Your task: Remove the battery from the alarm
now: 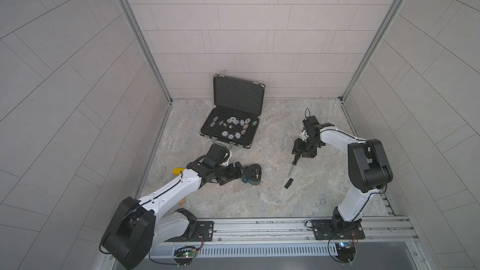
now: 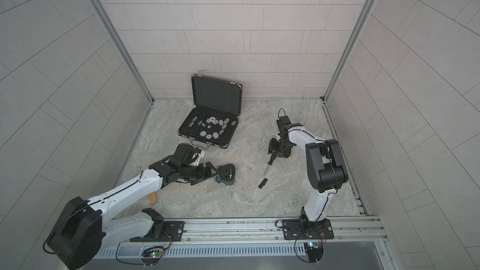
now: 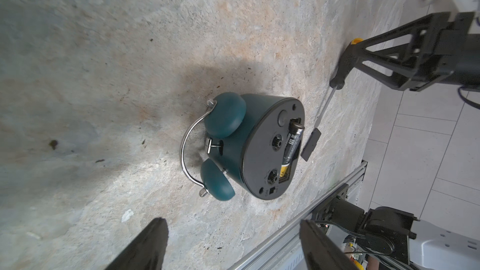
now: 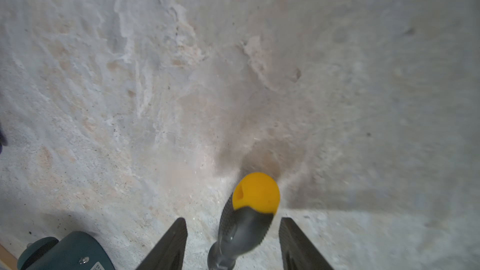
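Note:
A teal alarm clock [image 3: 257,147] lies on the table with its black back upward; a battery [image 3: 292,147] sits in its open compartment. In the left wrist view my left gripper is part open above the bell side of the clock, nothing between its fingers. My right gripper stands open over a screwdriver [image 4: 247,222] with a yellow-capped handle, which lies between and below its fingers. The screwdriver's shaft points toward a small black piece [image 3: 311,144], probably the compartment cover, on the table beside the clock.
An open black case [image 1: 237,97] of chips stands at the back left. A yellow object [image 1: 177,170] and a tan piece [image 2: 153,198] lie at the left, partly behind the left arm. The back right of the table is clear.

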